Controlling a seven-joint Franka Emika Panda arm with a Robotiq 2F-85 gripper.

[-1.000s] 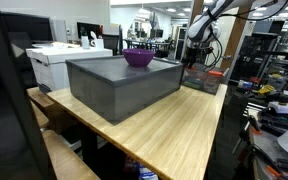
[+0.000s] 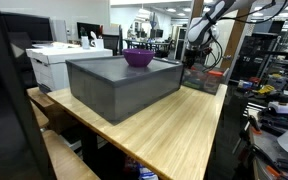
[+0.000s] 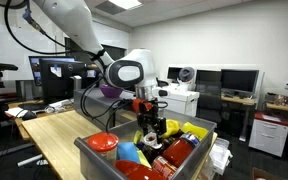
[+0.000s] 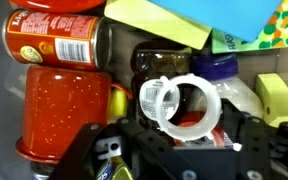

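Note:
In the wrist view a white ring (image 4: 161, 106), perhaps a roll of tape, lies over a dark brown bottle (image 4: 150, 60) and other items in the bin. The dark fingers of my gripper stand apart at either side of its lower part, with nothing visibly clamped. From the second exterior view, my gripper (image 3: 150, 128) points down into the grey bin (image 3: 191, 167) among the items. The far arm (image 2: 198, 32) shows small in the first exterior view, with its gripper too small to read.
A red can (image 4: 54, 38), a red container (image 4: 62, 112), a white bottle with a purple cap (image 4: 236, 92) and a yellow block (image 4: 277, 98) crowd the ring. The wooden table (image 3: 62, 137) beside the bin is bare. A purple bowl (image 2: 138, 58) sits on another grey bin (image 2: 119, 92).

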